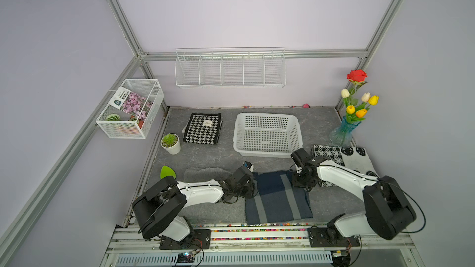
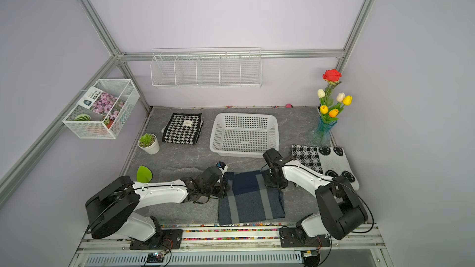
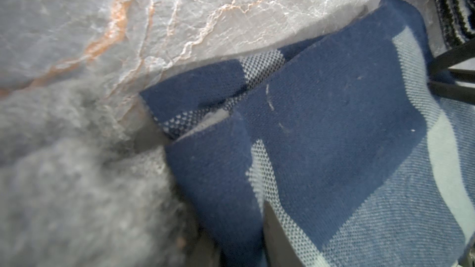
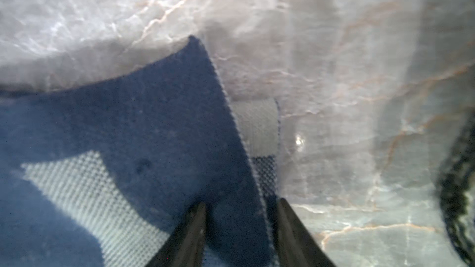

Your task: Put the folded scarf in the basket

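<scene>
The navy scarf with grey stripes lies folded at the front middle of the table. My left gripper is shut on its left edge, a fold of blue cloth between the fingers. At the right edge my right gripper stands partly open. Its two fingers straddle the cloth's edge, with a gap still showing beside the cloth; a lower layer peeks out there. Behind the scarf stands the white plastic basket, empty, seen in both top views.
A houndstooth cloth lies left of the basket. To the right are another patterned cloth and a glass vase of flowers. A potted plant stands at the left. Grey fuzzy cloth lies beside the left gripper.
</scene>
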